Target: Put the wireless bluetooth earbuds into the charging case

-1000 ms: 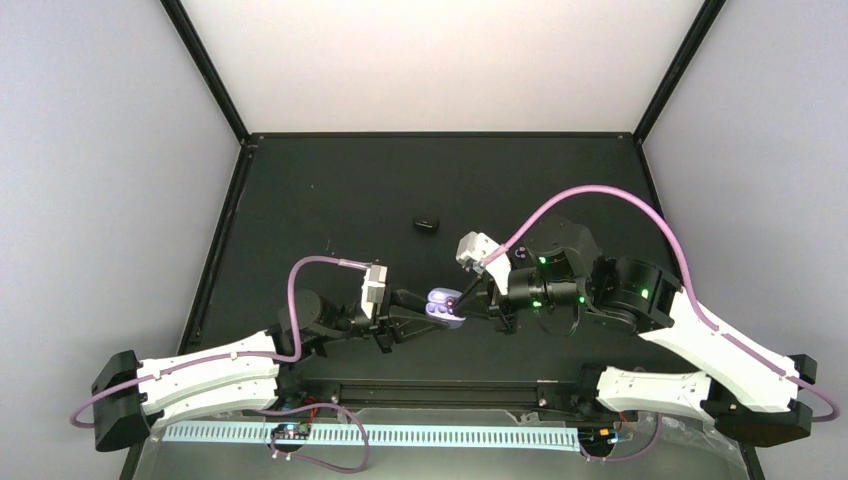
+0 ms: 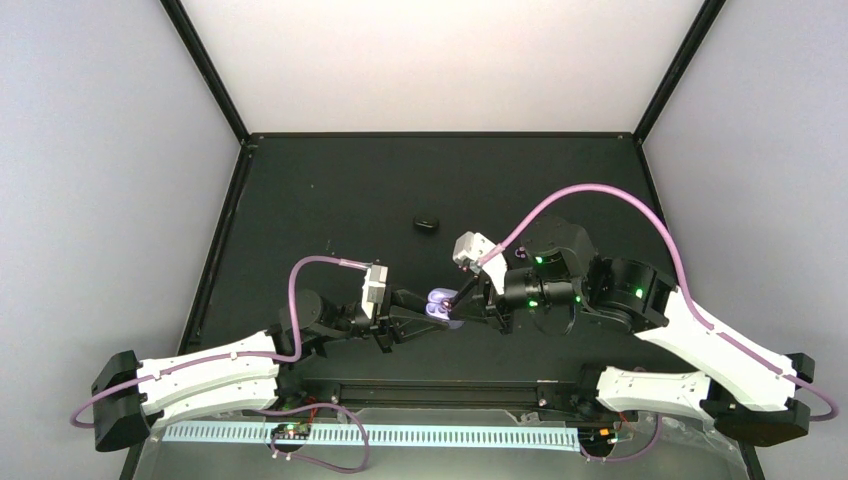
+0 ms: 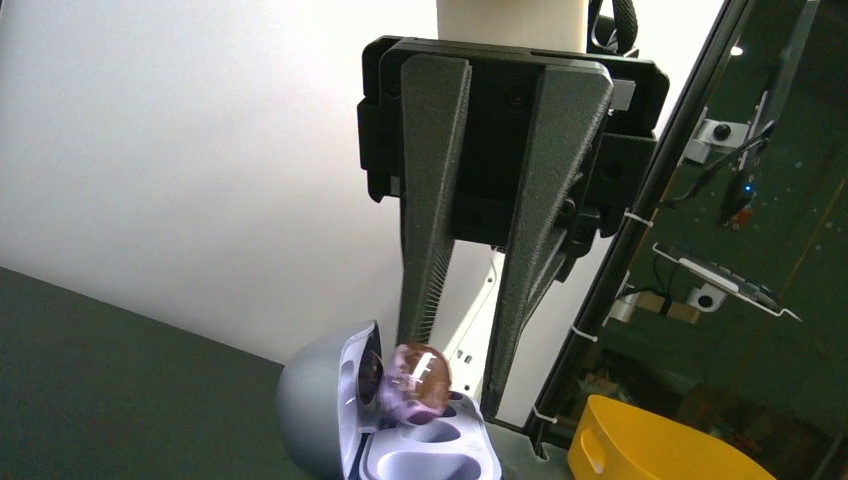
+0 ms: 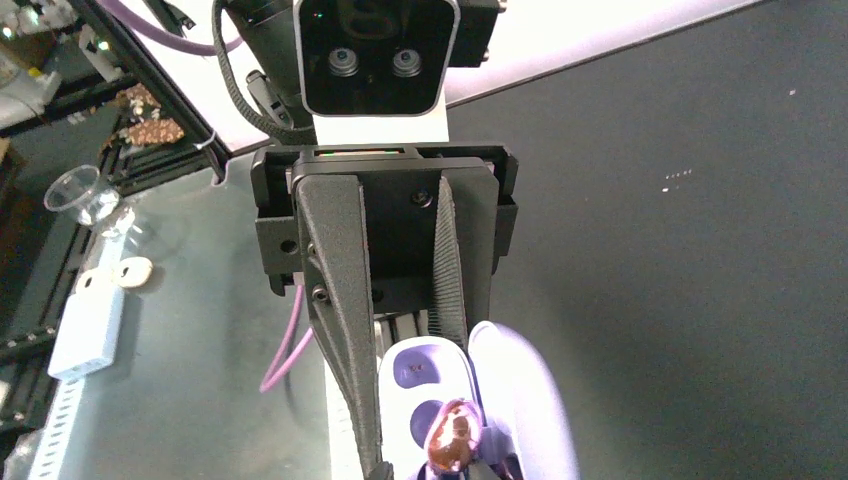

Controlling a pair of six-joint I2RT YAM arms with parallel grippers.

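Observation:
A lilac charging case (image 2: 438, 307) with its lid up is held near the middle by my left gripper (image 2: 428, 316), shut on the case body. In the left wrist view, the case (image 3: 432, 466) shows empty wells in front, and a shiny brown-and-purple earbud (image 3: 418, 385) stands at the lid side. That earbud (image 4: 453, 436) also shows in the right wrist view, beside two empty wells; whether it is seated cannot be told. My right gripper is open, its fingers astride the case; the tips are partly hidden at the frame's bottom.
A small black object (image 2: 426, 224) lies on the dark table beyond the grippers. In the left wrist view a yellow bin (image 3: 660, 445) stands outside the workspace. The table's back half is otherwise clear.
My right gripper has shifted slightly left, and its fingers look wider apart around the earbud end of the case. The left arm and case have stayed in place.

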